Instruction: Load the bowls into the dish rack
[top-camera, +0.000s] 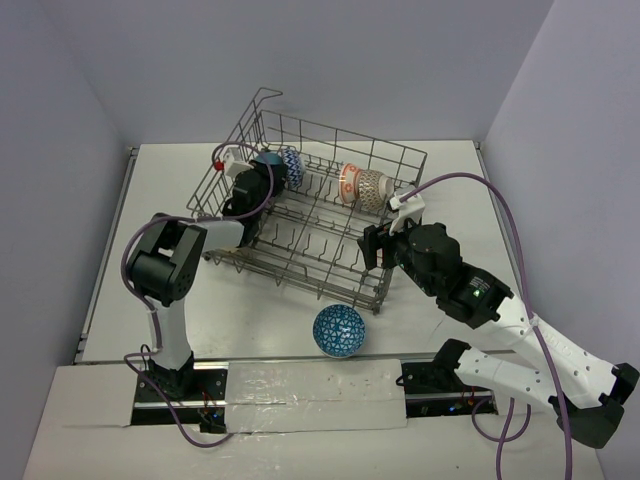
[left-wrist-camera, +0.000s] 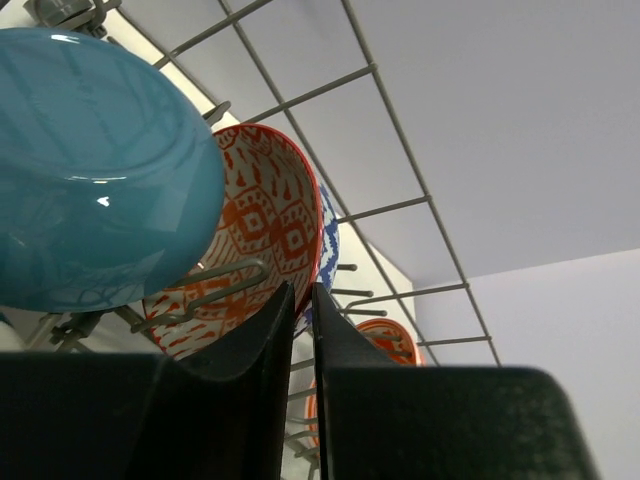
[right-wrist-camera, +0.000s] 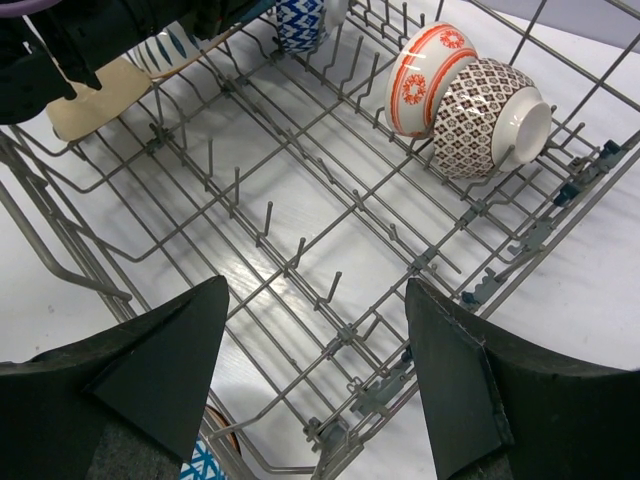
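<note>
My left gripper is deep in the back-left of the rack, its fingertips close together at the rim of a red-patterned bowl (left-wrist-camera: 256, 205); whether they grip it is unclear. A teal bowl (left-wrist-camera: 100, 170) sits beside it, and the red-patterned bowl is blue-white on the outside. An orange-white bowl (right-wrist-camera: 410, 80) and a brown-patterned bowl (right-wrist-camera: 462, 120) stand at the back right. My right gripper is open over the rack's right side, empty. A blue patterned bowl (top-camera: 338, 330) lies on the table in front of the rack.
The wire rack (top-camera: 330, 135) fills the middle of the table. Its centre and front tines are free. A tan dish (right-wrist-camera: 95, 100) sits at its left. Bare table lies to the front left and right.
</note>
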